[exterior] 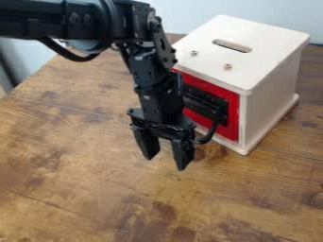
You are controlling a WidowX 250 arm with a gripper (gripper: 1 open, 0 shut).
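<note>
My black gripper (164, 153) points down over the wooden table, its two fingers parted with nothing seen between them. Behind it and to the right stands a pale wooden box (265, 104) with a slot and two small knobs or screws on top. A red panel (228, 132) covers its front face; the dark part on that panel is partly hidden by my arm.
The brown table (89, 189) is clear to the left and in front. A white wall runs behind the table at the back.
</note>
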